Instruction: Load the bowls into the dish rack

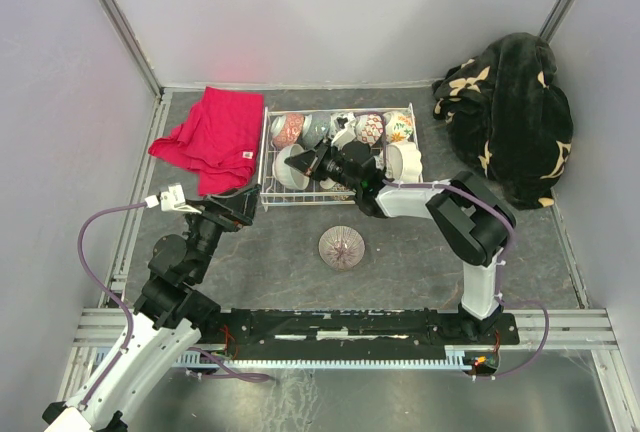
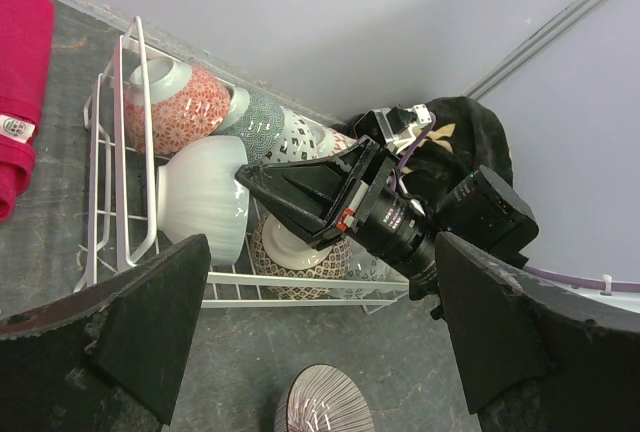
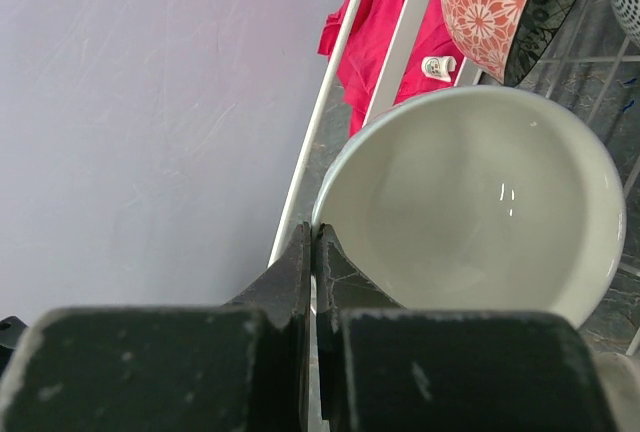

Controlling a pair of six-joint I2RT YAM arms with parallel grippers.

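The white wire dish rack holds several patterned bowls and a large white bowl tilted on its side at the left. My right gripper is shut at that bowl's near rim; whether the rim is between the fingertips is hard to tell. My left gripper is open, empty, in front of the rack on the left. A striped bowl rests on the floor in front of the rack.
A red cloth lies left of the rack, a black flowered blanket to its right. The grey floor is clear around the striped bowl.
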